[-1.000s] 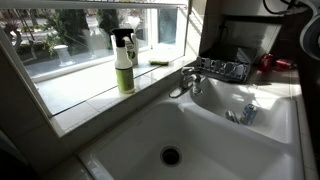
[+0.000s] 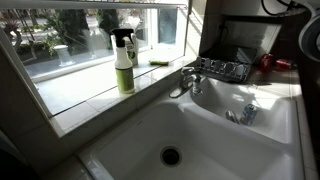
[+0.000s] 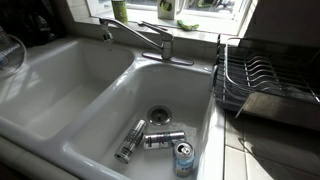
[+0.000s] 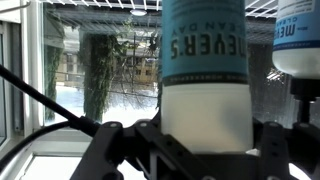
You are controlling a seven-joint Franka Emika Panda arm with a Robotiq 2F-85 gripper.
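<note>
In the wrist view, a bottle (image 4: 205, 60) with a blue label and a white end stands close to the camera, its lettering upside down in the picture. My black gripper is shut on the bottle around its white end, with the exact contact partly hidden. A second, similar bottle (image 4: 298, 40) is to the right, cut off by the frame edge. Exterior view 1 shows part of the arm at its top right edge; neither exterior view shows the gripper. In exterior view 1, a spray bottle (image 2: 123, 68) with a green label stands on the windowsill, another bottle (image 2: 134, 45) just behind it.
Several cans lie in the right basin, including an upright can (image 3: 184, 158) and a lying can (image 3: 164, 139). The faucet (image 3: 155, 40) rises behind the sink. A dish rack (image 3: 265, 80) occupies the right counter. The left basin (image 3: 65, 85) is empty.
</note>
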